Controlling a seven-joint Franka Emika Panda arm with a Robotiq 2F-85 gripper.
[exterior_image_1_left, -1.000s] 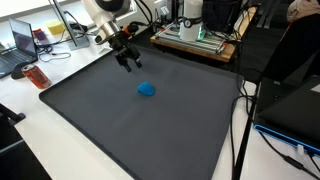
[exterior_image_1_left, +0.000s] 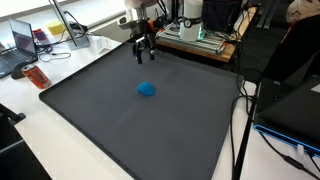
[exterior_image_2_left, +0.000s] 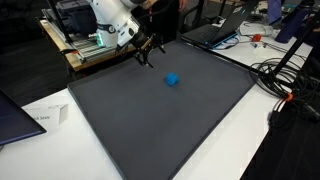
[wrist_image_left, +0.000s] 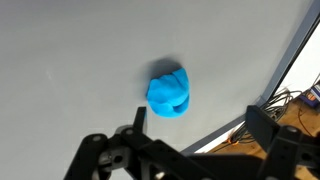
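Observation:
A small bright blue crumpled piece, perhaps cloth (exterior_image_1_left: 146, 89), lies alone on the dark grey table (exterior_image_1_left: 120, 105). In exterior view 2 the same blue piece (exterior_image_2_left: 171, 79) sits right of and nearer than my gripper (exterior_image_2_left: 145, 57). Farther back on the table side, in exterior view 1, my gripper (exterior_image_1_left: 143, 46) hangs apart from the piece. From the wrist, the blue piece (wrist_image_left: 168, 93) appears ahead of my gripper, toward the left finger (wrist_image_left: 140, 120). The fingers are spread wide, with nothing held between them.
An orange-red can (exterior_image_1_left: 36, 76) and a laptop (exterior_image_1_left: 24, 42) stand off the table's left side. Loose cables (exterior_image_1_left: 236, 110) run along its right edge. Most of the table surface is bare.
In exterior view 1 my gripper has moved to the right and farther back, away from the blue piece. The blue piece has stayed where it was.

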